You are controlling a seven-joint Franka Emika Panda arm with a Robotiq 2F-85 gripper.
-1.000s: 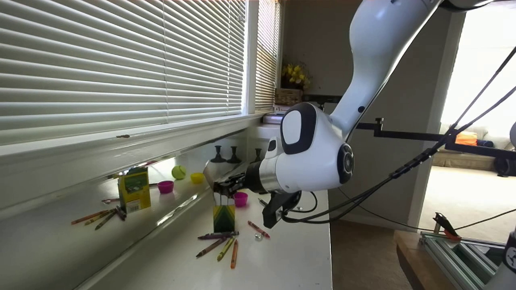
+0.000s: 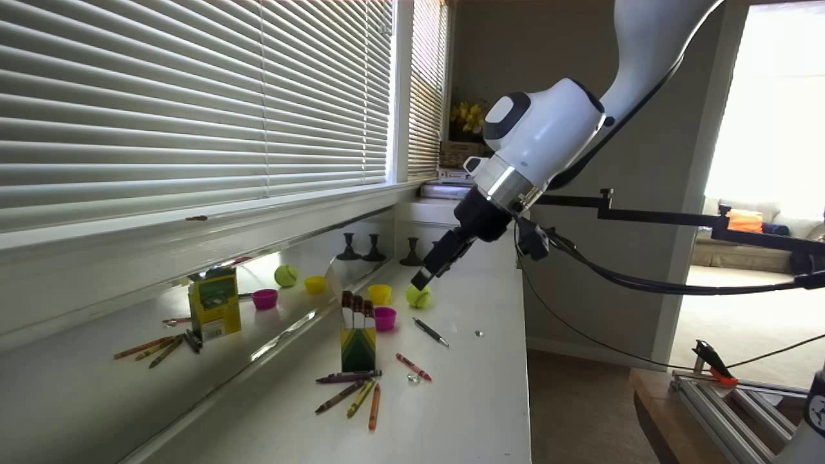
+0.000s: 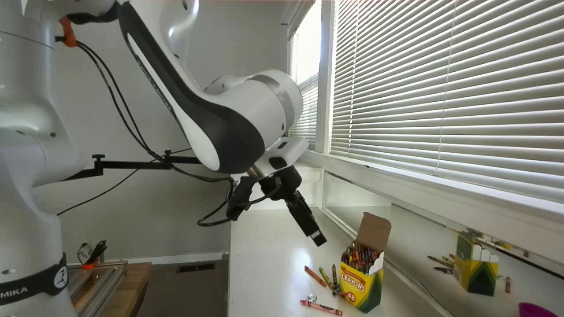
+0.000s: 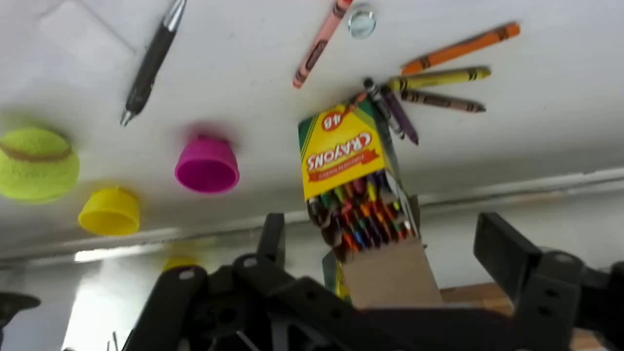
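A yellow and green crayon box [image 4: 342,149] stands with its lid flipped up, packed with crayons [image 4: 368,213]. In exterior view 2 the box [image 3: 360,285] is on the counter, reflected in the mirrored back. My gripper [image 3: 318,238] hangs in the air above the counter, apart from the box. Its fingers [image 4: 272,240] are wide apart in the wrist view, with nothing held between them. Several loose crayons lie by the box: an orange one [image 4: 462,48], a yellow one [image 4: 441,78], a brown one [image 4: 443,100], and a purple one [image 4: 400,114]. A red crayon [image 4: 320,47] lies a little apart.
A pink cup [image 4: 207,164], a yellow cup [image 4: 110,211] and a tennis ball [image 4: 36,165] sit left of the box in the wrist view. A pen [image 4: 153,64] and a clear glass bead [image 4: 362,23] lie on the counter. Candlesticks [image 2: 411,254] stand at the far end.
My gripper has risen from the top of the crayon box and swung away to the right, tilting downward. The box and its surrounding crayons stay about where they were.
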